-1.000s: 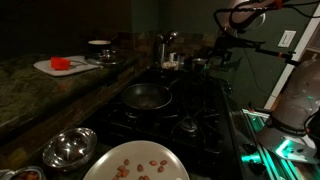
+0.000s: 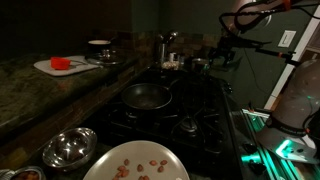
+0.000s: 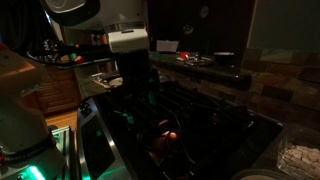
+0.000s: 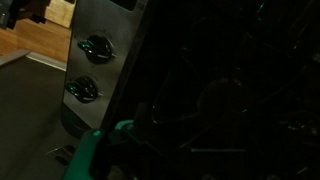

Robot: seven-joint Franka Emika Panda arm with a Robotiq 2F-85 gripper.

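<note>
At the upper right of exterior view 1, my gripper (image 2: pixel 226 52) hangs dark over the far end of the black stove (image 2: pixel 190 125). In the wrist view a green-edged part of its fingers (image 4: pixel 84 155) shows at the lower left. It appears open, and nothing can be made out between the fingers. A dark pan (image 2: pixel 146 96) sits on the stove, well apart from the gripper. A pot (image 2: pixel 201 64) stands at the far end, near the gripper in that view. Two stove knobs (image 4: pixel 97 47) lie under the wrist camera.
A white plate (image 2: pixel 100 170) with several small reddish pieces and a metal bowl (image 2: pixel 70 148) are at the near end. On the raised ledge lies a white tray (image 2: pixel 50 69) with a red item. Much of the stove top is bare; the scene is dim.
The arm at the upper right has shifted slightly to the left and down since a second ago. The pan, bowl and plate have stayed put.
</note>
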